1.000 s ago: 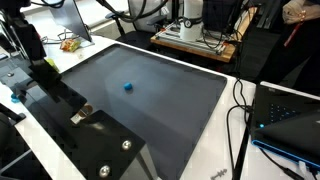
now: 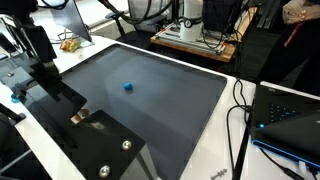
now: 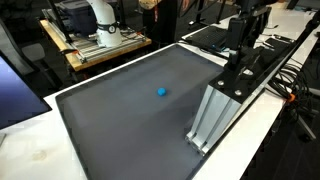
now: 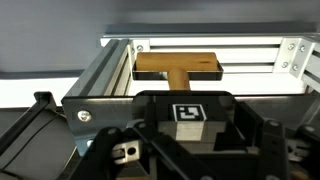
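My gripper sits at the bottom middle of the wrist view, with a black-and-white marker between its dark sides. Just beyond it lies a brown wooden T-shaped piece [image 4: 178, 66], whose stem runs down toward the gripper. Whether the fingers touch that stem is hidden. Behind the wood is a metal-framed slot [image 4: 240, 48] with a black bar along its near side. A small blue object [image 2: 128, 86] rests on the dark board [image 2: 165, 100], well away from the arm; the same blue object [image 3: 162, 91] shows in the second exterior view.
A black-topped raised frame with metal legs [image 3: 212, 115] stands at the board's edge, under the arm. A wooden stand [image 3: 110, 42] with a white device is at the back. Cables [image 2: 240, 100] and a dark laptop-like item [image 2: 290, 125] lie on the right. Most of the board is clear.
The arm at upper left has shifted slightly, and the yellow patch beside it earlier no longer shows. The blue object has not moved.
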